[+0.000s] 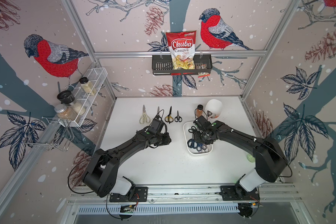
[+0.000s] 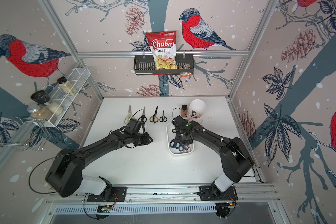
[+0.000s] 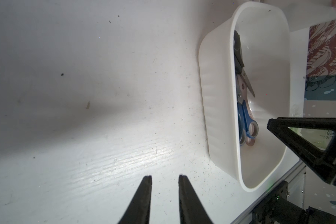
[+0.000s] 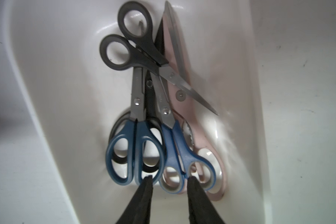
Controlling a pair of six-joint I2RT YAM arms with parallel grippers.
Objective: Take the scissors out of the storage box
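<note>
Several scissors lie piled in the white storage box (image 4: 237,149). In the right wrist view, dark-handled scissors (image 4: 153,56) rest across the others, with teal-handled scissors (image 4: 158,153) and blue-handled scissors (image 4: 179,149) toward the bottom and pink scissors (image 4: 190,108) beneath. My right gripper hangs over the box, its fingers parted and no scissors held; the handles of the teal and blue pairs appear just beyond its tips. Left of the box, above bare table, my left gripper has a gap between its fingers and nothing in it.
Several scissors lie in a row at the table's back, including a gold-handled pair (image 1: 169,118) and a small black pair (image 1: 178,117). Behind the box stand a brown bottle (image 1: 199,110) and a white container (image 1: 215,107). The front of the table is clear.
</note>
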